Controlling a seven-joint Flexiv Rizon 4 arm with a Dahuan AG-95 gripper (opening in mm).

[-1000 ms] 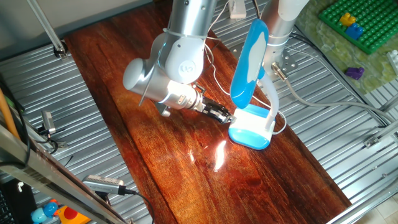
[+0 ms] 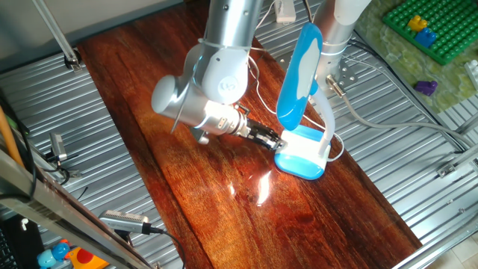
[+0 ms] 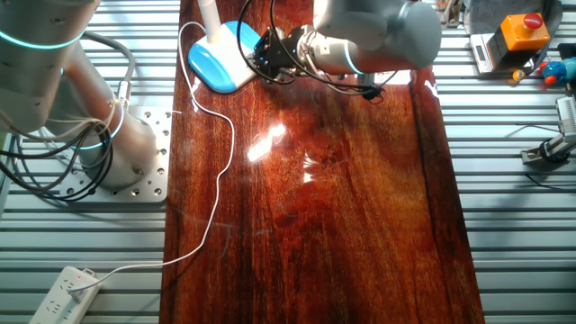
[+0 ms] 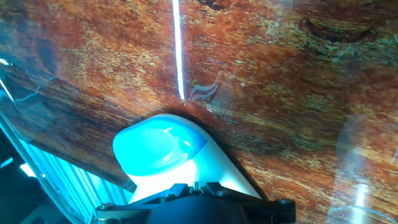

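Note:
A blue-and-white desk lamp stands on the wooden table, its white-and-blue base (image 2: pixel 302 158) below a tilted blue head (image 2: pixel 300 75). My gripper (image 2: pixel 278 143) reaches in low at the side of that base. In exterior view 2, the lamp base (image 3: pixel 219 65) lies right at the gripper (image 3: pixel 258 59); whether they touch I cannot tell. At the bottom of the wrist view, the gripper has its dark fingertips together, covering part of the lamp base (image 4: pixel 158 149). Nothing shows between them.
A white cable (image 3: pixel 231 144) runs from the lamp over the table to a power strip (image 3: pixel 63 297). Close behind the lamp rises a robot base column (image 2: pixel 328 45). Much of the wooden tabletop (image 3: pixel 315 234) is bare. An orange box with a red button (image 3: pixel 522 38) sits off the table.
The arm's wrist housing has shifted slightly to the right in exterior view 1, while the fingertips stay beside the lamp base. The lamp has not visibly moved.

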